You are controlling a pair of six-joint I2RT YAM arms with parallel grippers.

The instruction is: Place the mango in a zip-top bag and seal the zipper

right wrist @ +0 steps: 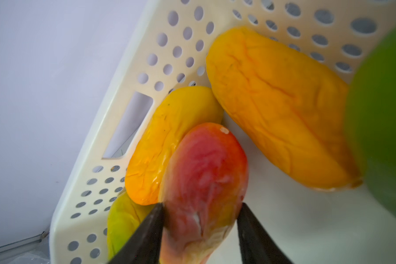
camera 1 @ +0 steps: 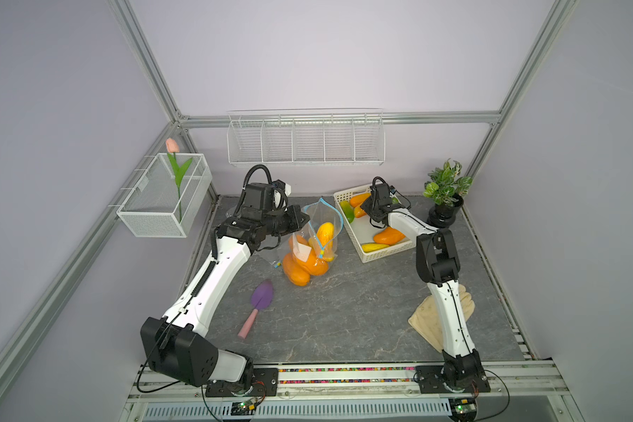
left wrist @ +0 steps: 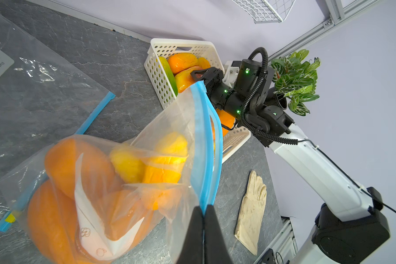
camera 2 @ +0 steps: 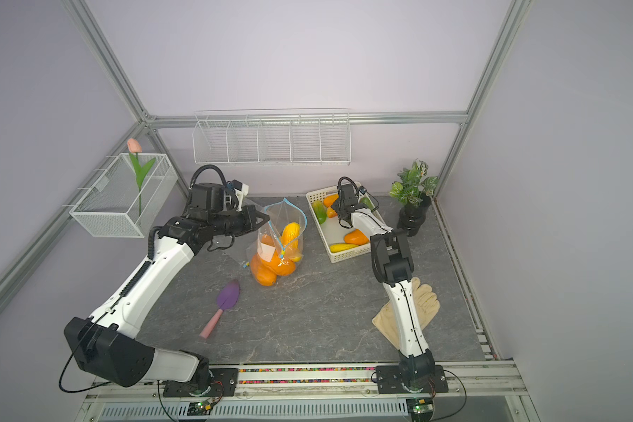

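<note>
In the right wrist view a red-and-yellow mango [right wrist: 204,176] leans on a yellow mango [right wrist: 173,127] inside the white basket [right wrist: 132,88]. My right gripper is part open, one finger on each side of the red mango; whether both fingers press it is unclear. The clear zip top bag [left wrist: 162,118], blue zipper at its mouth, stands gaping on the table with several orange and yellow fruits inside. My left gripper is shut on the bag's rim at the zipper.
Another yellow mango [right wrist: 281,105] and a large green item [right wrist: 382,127] flank the red one. A potted plant [camera 1: 446,186] stands right of the basket. A purple trowel [camera 1: 261,295] and a glove [camera 1: 429,323] lie nearer the front; the table between is clear.
</note>
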